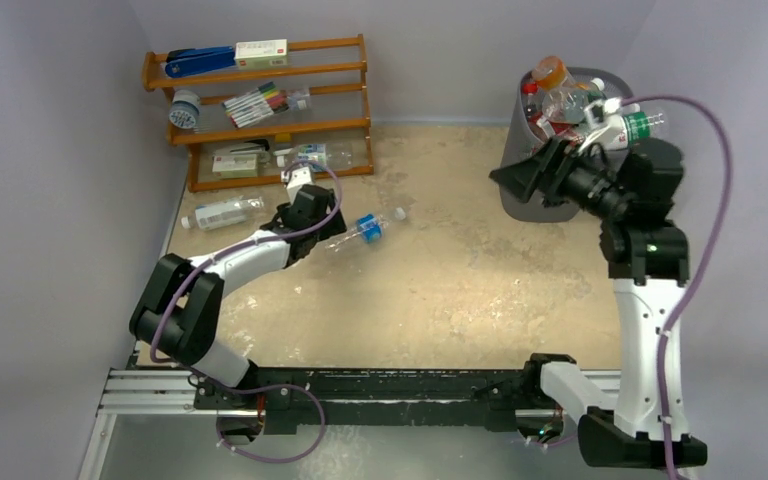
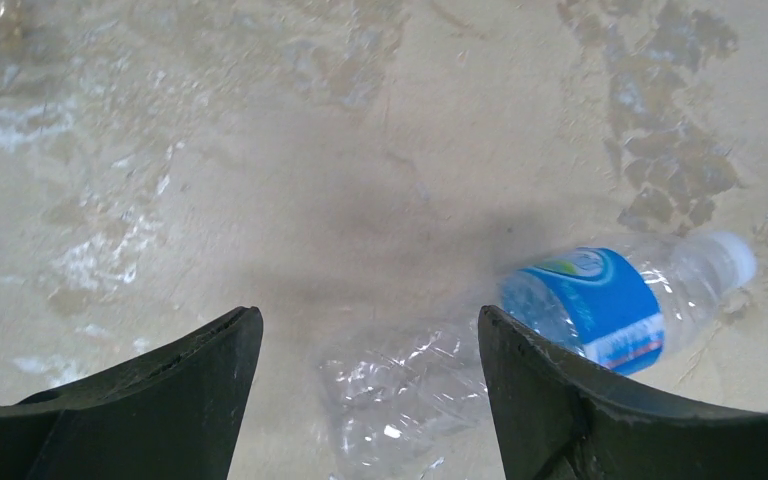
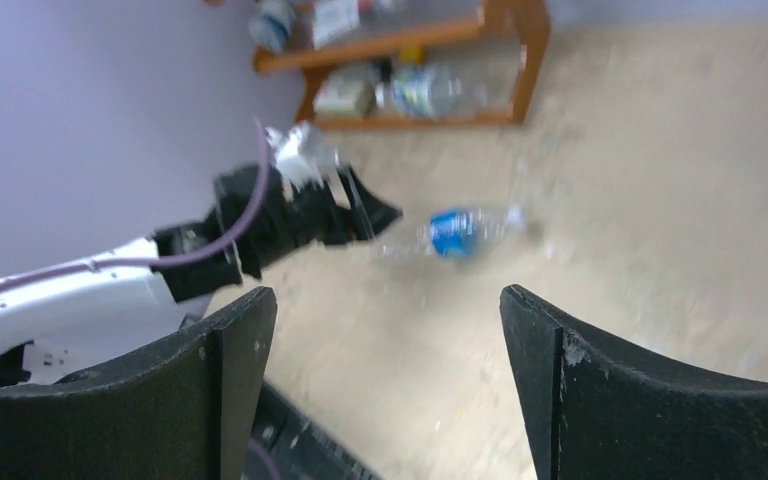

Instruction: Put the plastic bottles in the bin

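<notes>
A clear bottle with blue label [image 1: 369, 228] lies on the table; in the left wrist view this bottle [image 2: 580, 310] sits at lower right, partly behind a finger of my left gripper, which stands open with nothing between its fingers. A second clear bottle [image 1: 222, 212] lies left of that gripper, and another [image 1: 325, 157] is on the rack's lowest shelf. The grey bin [image 1: 526, 205] at back right is heaped with bottles. My right gripper [image 1: 520, 176] is in front of the bin's top, fingers apart and empty in its blurred wrist view.
A wooden rack [image 1: 350, 125] at back left holds boxes, markers, a blue item and a jar. The middle and front right of the table [image 1: 470, 300] are clear. Walls bound the sides and back.
</notes>
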